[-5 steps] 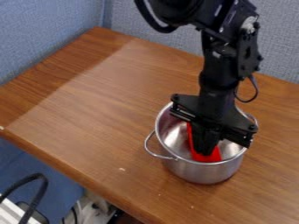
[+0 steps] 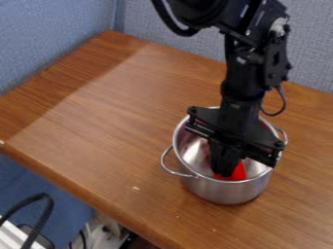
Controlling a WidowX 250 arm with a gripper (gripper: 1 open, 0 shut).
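A steel pot [image 2: 221,190] with wire handles stands on the wooden table [image 2: 104,107], right of centre. A red object [image 2: 237,170] lies inside it, mostly hidden by my gripper. My black gripper [image 2: 227,158] reaches down into the pot from above, its fingertips low over or at the red object. Whether the fingers hold anything is hard to see, as they are dark and overlap.
The table's left and middle are clear. Its left edge drops to a blue surface, with cables and white hardware at the lower left. Blue-grey padded walls stand behind.
My gripper has shifted very slightly within the pot. The red object shows less to the left of the fingers than a second ago.
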